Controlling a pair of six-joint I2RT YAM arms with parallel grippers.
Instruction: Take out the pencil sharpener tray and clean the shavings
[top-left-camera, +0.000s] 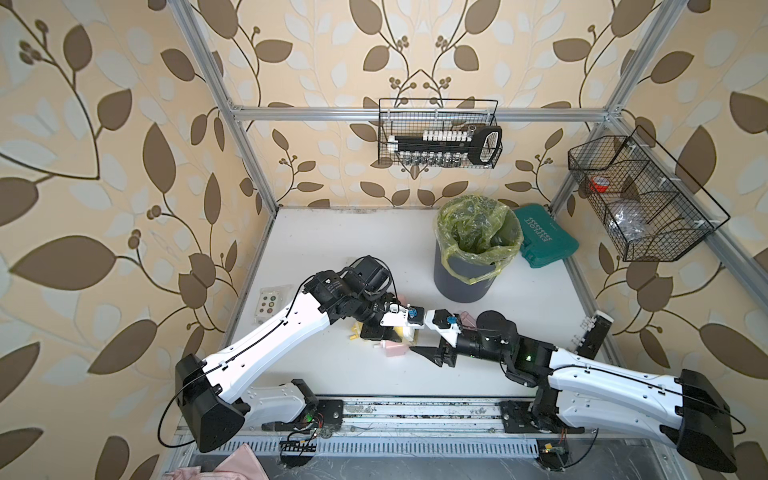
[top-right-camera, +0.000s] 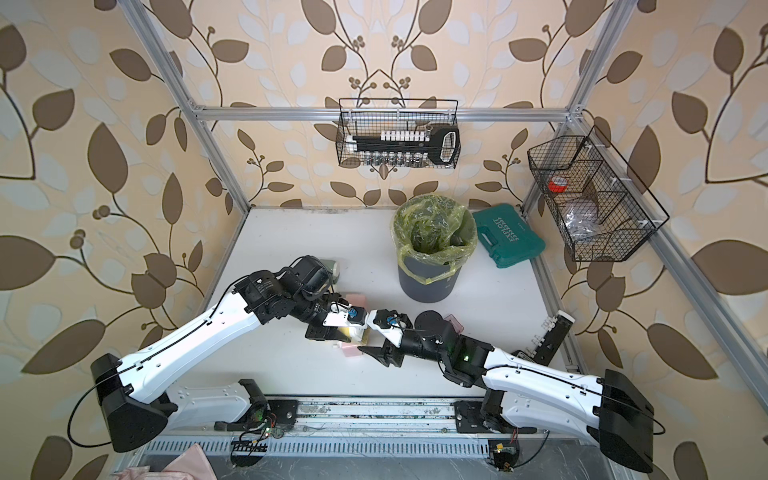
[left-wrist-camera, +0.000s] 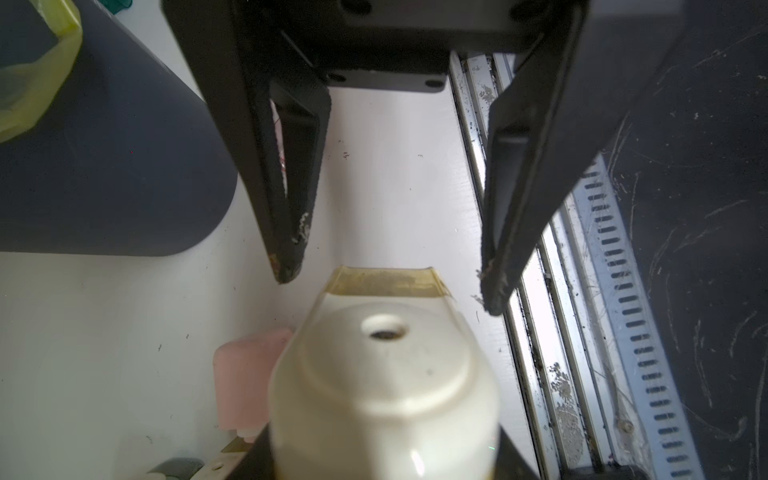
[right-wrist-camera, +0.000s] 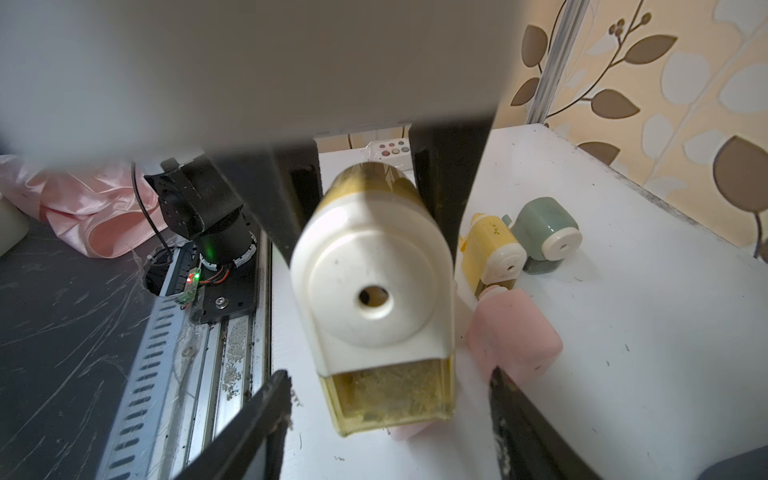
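A cream pencil sharpener with a translucent amber tray is held in my left gripper, which is shut on it above the table. In the right wrist view shavings show dimly inside the tray. My right gripper stands open just to the right, its two fingers beside the tray end in both wrist views, apart from it. More sharpeners, pink, yellow and green, stand on the table beneath.
A bin with a yellow-green liner stands behind the grippers to the right, a teal case beside it. The back left of the table is clear. Wire baskets hang on the walls.
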